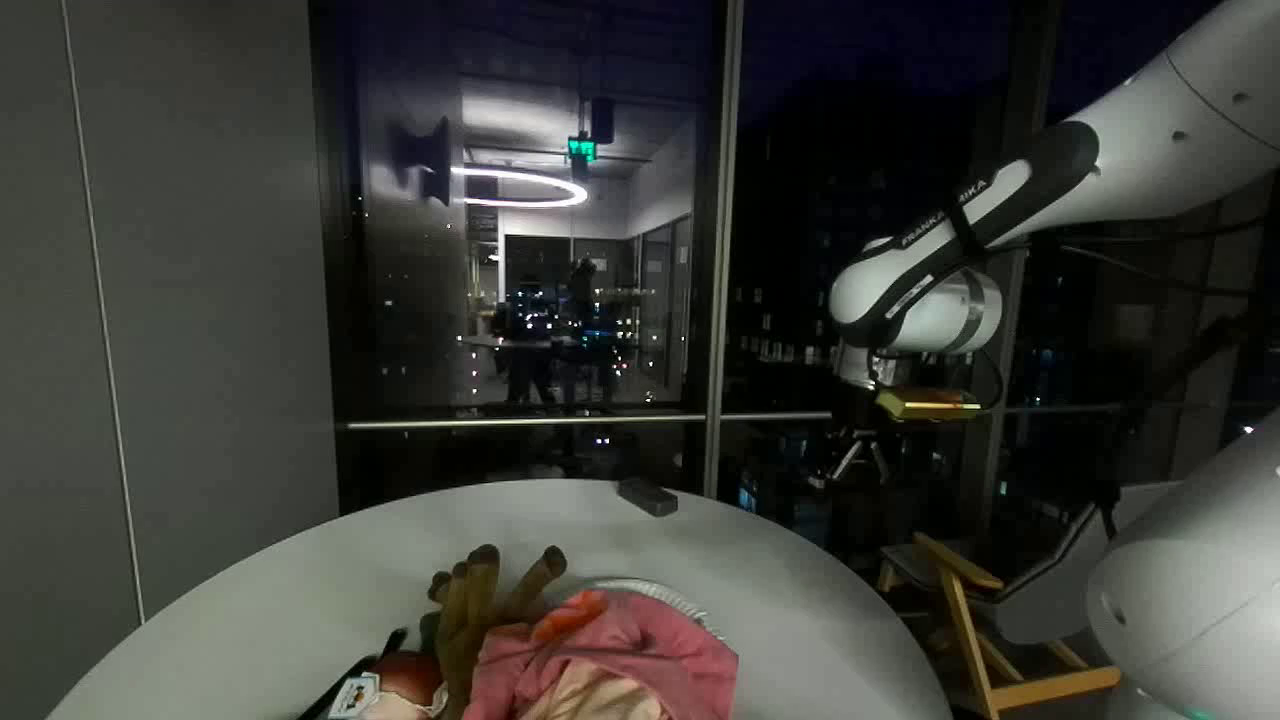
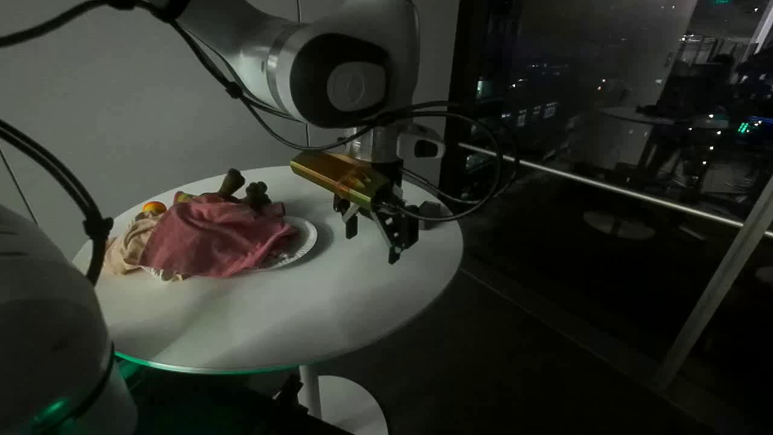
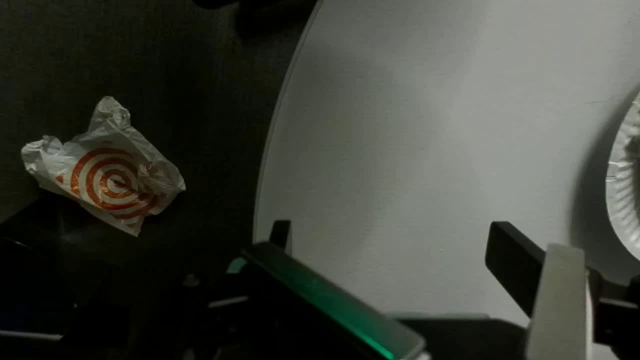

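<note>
My gripper (image 2: 372,246) is open above the right part of the round white table, with nothing between its fingers. In the wrist view the fingers (image 3: 514,261) stand wide apart over bare tabletop. A pink cloth (image 2: 217,235) lies draped across a white paper plate (image 2: 302,243), to the left of my gripper in the second exterior view. Brown plush limbs (image 1: 470,600) stick out beside the cloth, and a beige cloth (image 2: 129,245) lies at its left. Only the edge of the plate (image 3: 624,180) enters the wrist view, at the right.
A small dark block (image 1: 648,497) sits near the table's far edge. A reddish round object (image 1: 408,676) rests beside the plush. On the floor lies a crumpled white bag with red rings (image 3: 111,177). A wooden-framed chair (image 1: 996,648) stands beyond the table. Much of the tabletop is clear.
</note>
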